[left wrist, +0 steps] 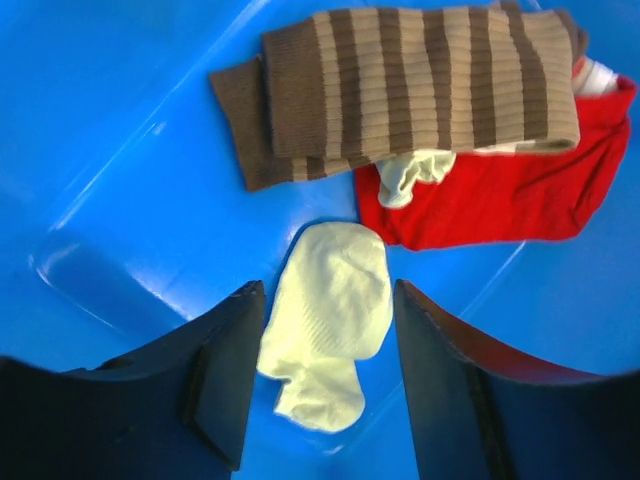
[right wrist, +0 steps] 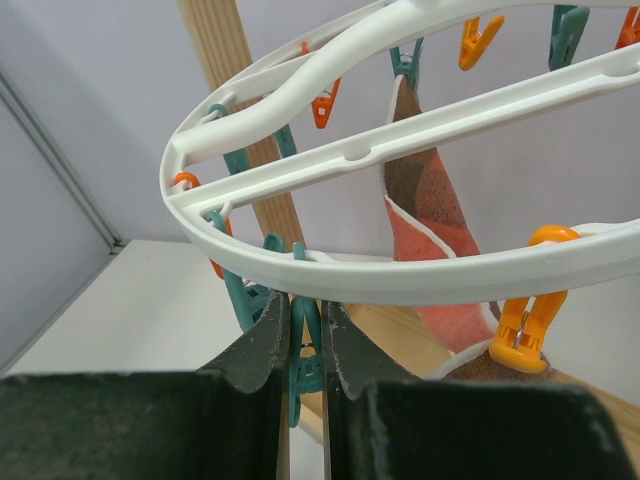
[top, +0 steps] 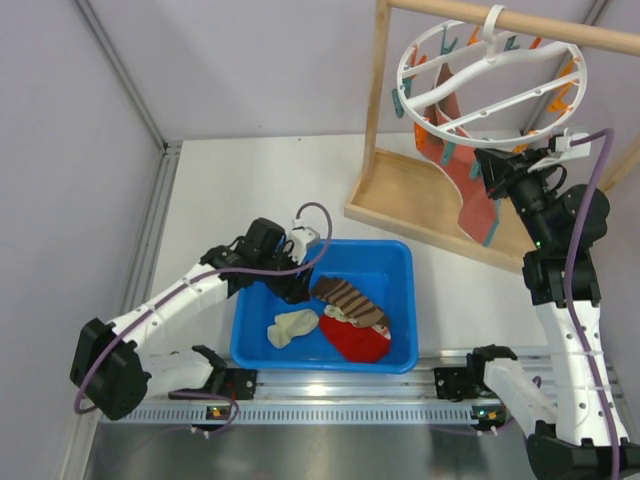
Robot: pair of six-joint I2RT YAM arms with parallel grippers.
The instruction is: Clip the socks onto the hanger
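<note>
My left gripper hangs open over the blue bin's left part, above a cream sock (left wrist: 322,320). A brown striped sock (left wrist: 400,80) and a red sock (left wrist: 520,190) lie beside it. A pink-and-brown sock (right wrist: 430,210) hangs from the white round hanger (right wrist: 460,270). My right gripper is shut on a teal clothespin (right wrist: 300,390) at the hanger's rim.
A wooden stand (top: 379,90) with a base holds the hanger at the back right. The white table (top: 240,180) is clear behind the bin (top: 390,280). Other orange and teal clips line the hanger.
</note>
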